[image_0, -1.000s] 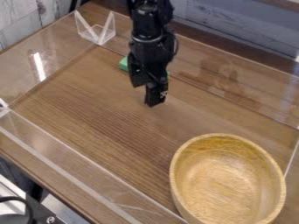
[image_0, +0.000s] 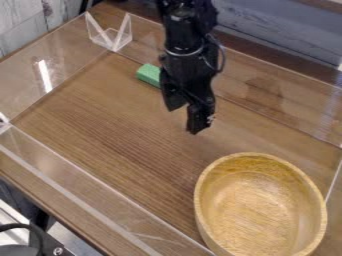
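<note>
The black robot arm reaches down from the top centre of the camera view, its gripper (image_0: 185, 112) open above the wooden table at the middle. A small green object (image_0: 150, 73) lies just left of the arm, partly hidden behind it. Nothing shows held in the gripper.
A large pale yellow oval bowl (image_0: 259, 205) sits at the bottom right. A clear V-shaped plastic piece (image_0: 107, 32) stands at the top left. The left and middle of the wooden table (image_0: 94, 140) are otherwise clear, as is the right behind the bowl.
The arm and gripper have moved a little to the right and down in the view. The green object and the bowl stay where they were.
</note>
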